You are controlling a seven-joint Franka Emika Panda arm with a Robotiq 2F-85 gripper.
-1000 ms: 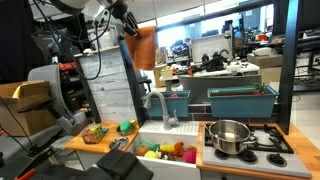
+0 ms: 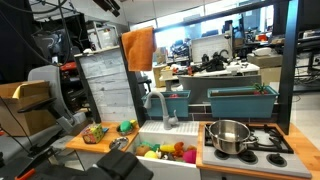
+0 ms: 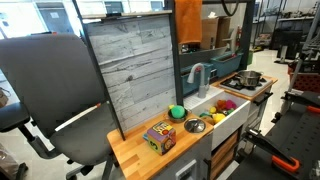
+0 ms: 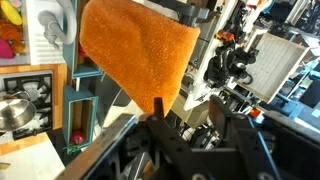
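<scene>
An orange towel (image 2: 138,49) hangs high over the counter, draped by the dark horizontal bar (image 2: 215,14). In the second exterior view the same towel (image 3: 187,22) shows at the top edge, its upper part cut off. The wrist view has the towel (image 4: 140,45) filling the upper middle, clear of my fingers. My gripper stands open below it in that view, with a gap between the fingertips and no cloth between them. From outside, my gripper (image 2: 115,10) is up and left of the towel, partly cut off by the frame's top.
Below are a sink with colourful items (image 2: 168,152), a faucet (image 2: 160,104) and a steel pot (image 2: 230,136) on the stove (image 2: 262,150). A patterned box (image 3: 160,137) and green bowl (image 3: 177,112) stand on the wooden counter. Air left of the towel is free.
My gripper has drawn away from the towel, moving up and to the left. The towel stays hanging in about the same place.
</scene>
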